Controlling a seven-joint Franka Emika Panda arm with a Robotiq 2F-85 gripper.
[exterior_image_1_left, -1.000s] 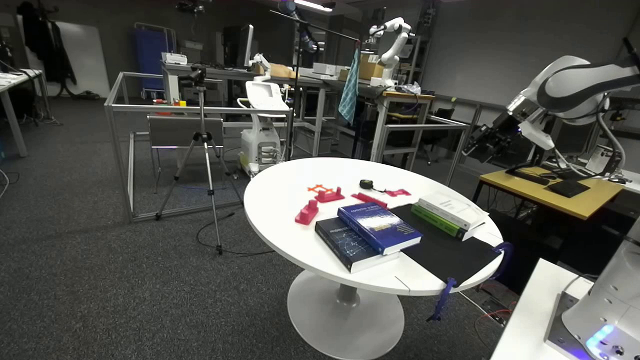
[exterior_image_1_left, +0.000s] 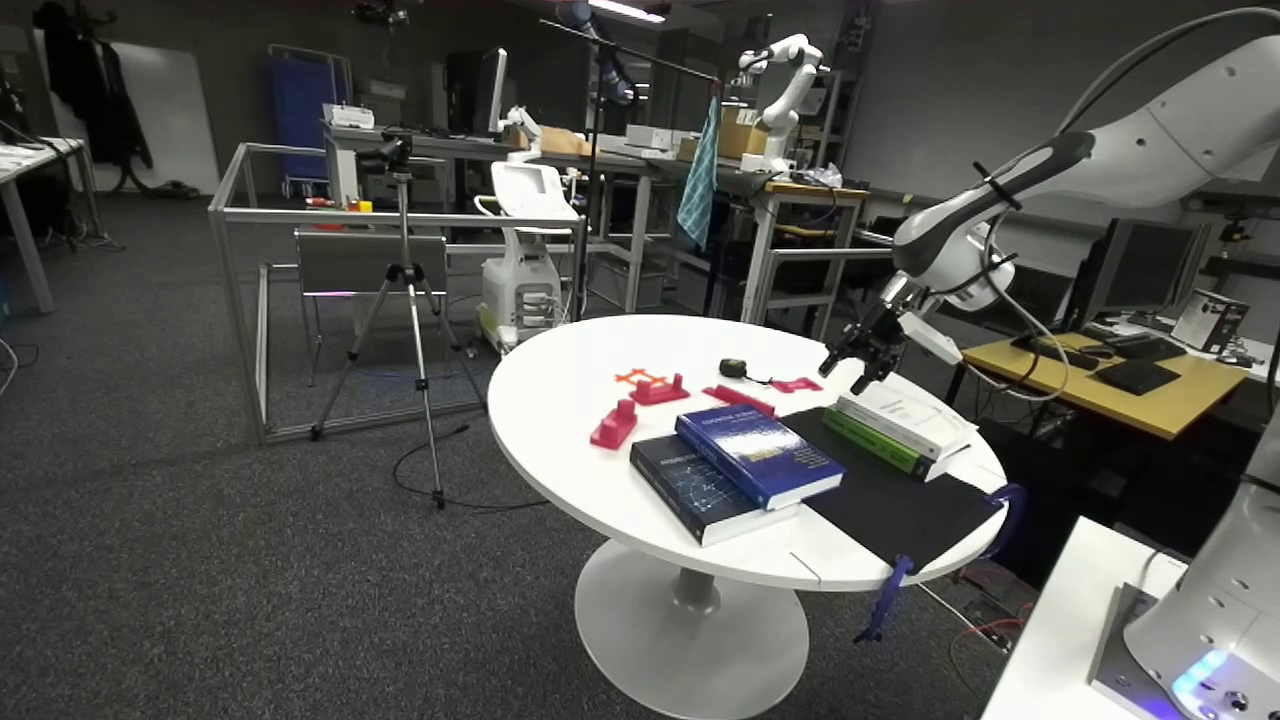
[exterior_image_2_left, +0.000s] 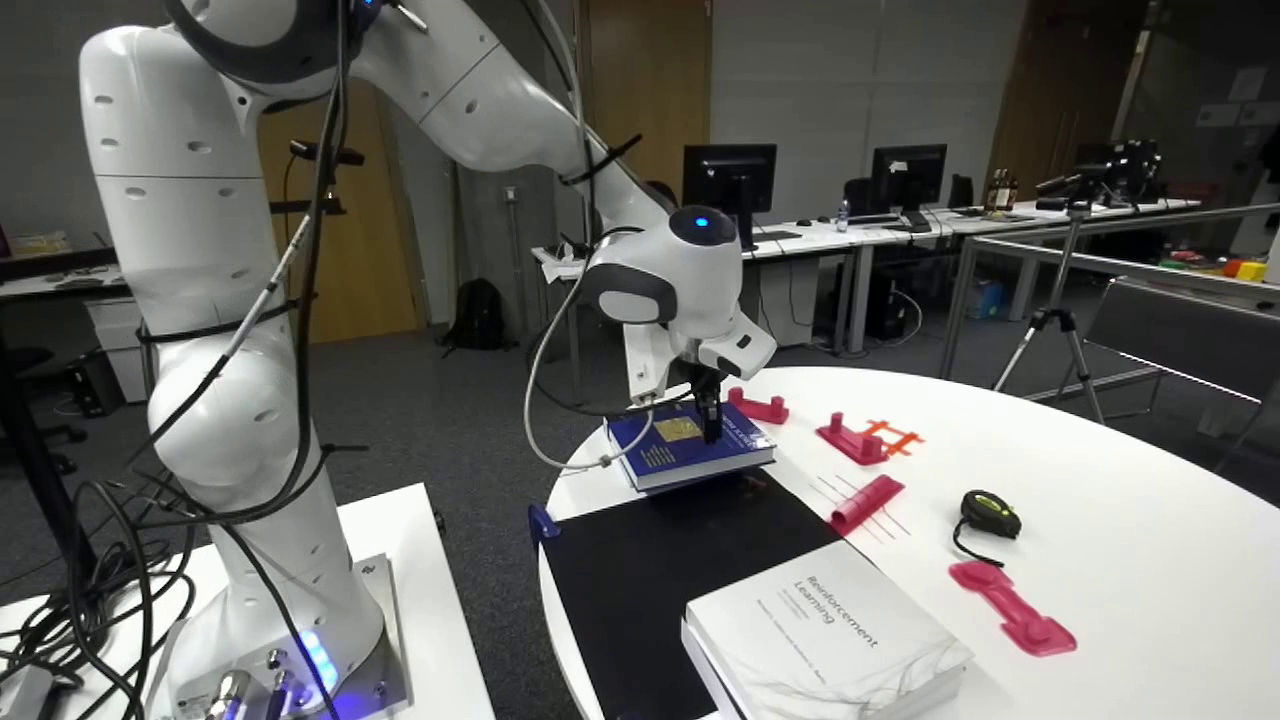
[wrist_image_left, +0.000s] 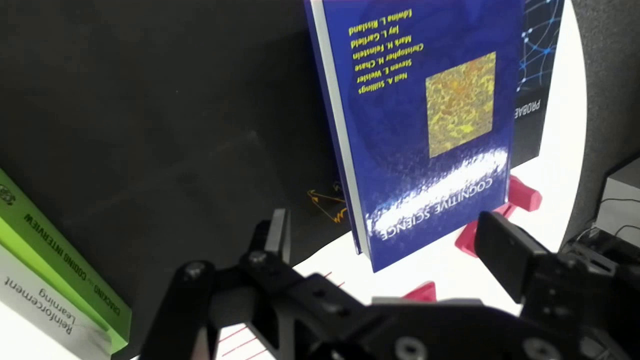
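Note:
My gripper is open, its fingers wide apart with nothing held between them. Beyond that gap, in the wrist view, lies the title end of a blue Cognitive Science book (wrist_image_left: 414, 132). It rests on a dark book (exterior_image_1_left: 696, 482) near the table edge. From exterior view 2 the gripper (exterior_image_2_left: 710, 430) appears in front of the blue book; in exterior view 1 it hangs near the other pile. That pile has a white Reinforcement Learning book (exterior_image_2_left: 828, 630) over a green Cracking the Coding Interview book (wrist_image_left: 66, 264).
Between the piles a black mat (exterior_image_2_left: 684, 576) covers part of the round white table (exterior_image_1_left: 564, 360). Several pink parts, including a flat one (exterior_image_2_left: 1014, 610), an orange frame (exterior_image_2_left: 894, 437) and a tape measure (exterior_image_2_left: 990, 512) lie beyond. Blue clamps (exterior_image_1_left: 888, 600) stick out at the edge.
In exterior view 1 the arm has swung left and down, from raised beyond the table's right side to low by the books. The books and the other objects on the table have not moved.

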